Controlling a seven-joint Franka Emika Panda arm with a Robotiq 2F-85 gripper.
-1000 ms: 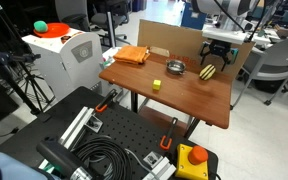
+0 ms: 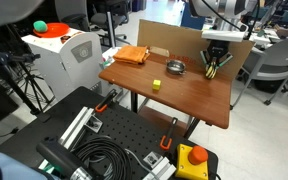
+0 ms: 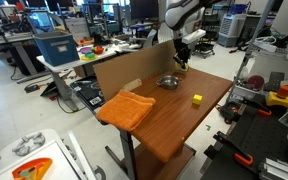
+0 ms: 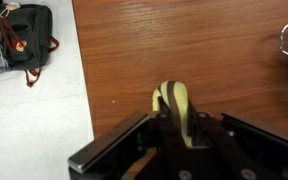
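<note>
A yellow-and-black striped object (image 4: 174,98) is at the far right end of the wooden table (image 2: 179,95), and shows yellow low between the fingers in exterior view 1. My gripper (image 2: 212,68) has come down over it, one dark finger on each side. In the wrist view the object sits in the gap between the dark fingers, its near end hidden among them. Whether the fingers press on it cannot be made out. In exterior view 2 the gripper (image 3: 180,68) is small and its grip is unclear.
A metal bowl (image 2: 175,67) stands left of the gripper, with an orange cloth (image 2: 132,54) farther left. A small yellow block (image 2: 156,85) lies near the front edge. An upright brown board (image 3: 129,70) runs along one side. The right front of the table is clear.
The gripper has come down from above the striped object to around it. The object showed as a broad striped oval before and now looks narrower between the fingers.
</note>
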